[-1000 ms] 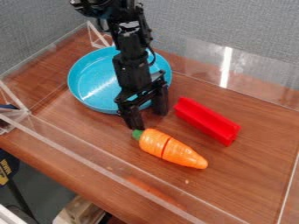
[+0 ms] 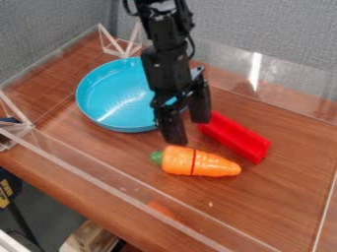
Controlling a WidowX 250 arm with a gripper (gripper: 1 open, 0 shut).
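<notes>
My black gripper (image 2: 183,120) hangs over the middle of the wooden table, its fingertips just above and behind the orange toy carrot (image 2: 198,163), which lies horizontally with its green top to the left. The fingers look spread apart, with no object visible between them. A red block (image 2: 235,137) lies diagonally to the right of the gripper. A blue plate (image 2: 102,98) sits behind and to the left, partly covered by the arm.
Clear panels edge the table (image 2: 283,207), with white brackets at the left and back. The front right of the table is bare. A grey wall stands behind.
My gripper has risen slightly and shifted right. The carrot has turned from a diagonal to a nearly horizontal position. The red block and plate look unmoved.
</notes>
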